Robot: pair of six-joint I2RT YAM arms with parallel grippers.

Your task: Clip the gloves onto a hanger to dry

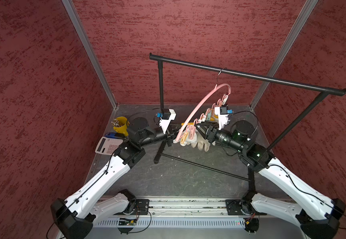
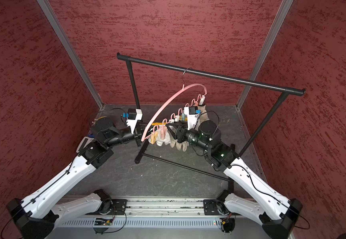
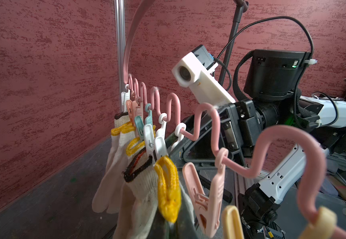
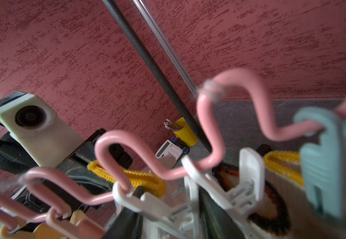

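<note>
A pink hanger (image 1: 204, 99) with a row of coloured clips hangs from the dark rail. Pale gloves with yellow cuffs (image 3: 121, 171) hang from its far clips. At the near end, my left gripper is shut on a white glove's yellow cuff (image 3: 168, 187), just below the hanger and beside a pink clip (image 3: 208, 195). My right gripper is at the middle of the row, its dark fingers (image 4: 216, 219) on either side of a white clip (image 4: 161, 211); whether they press it is unclear. Another white clip (image 4: 228, 187) sits to its right, by a dark-edged cuff (image 4: 278, 211).
The black rack's rail (image 1: 252, 74) runs overhead, with a lower bar (image 1: 204, 167) near the floor. A yellow cup (image 1: 121, 125) and a calculator (image 1: 108, 145) lie at the left. Clips crowd the space between both grippers; the front table is clear.
</note>
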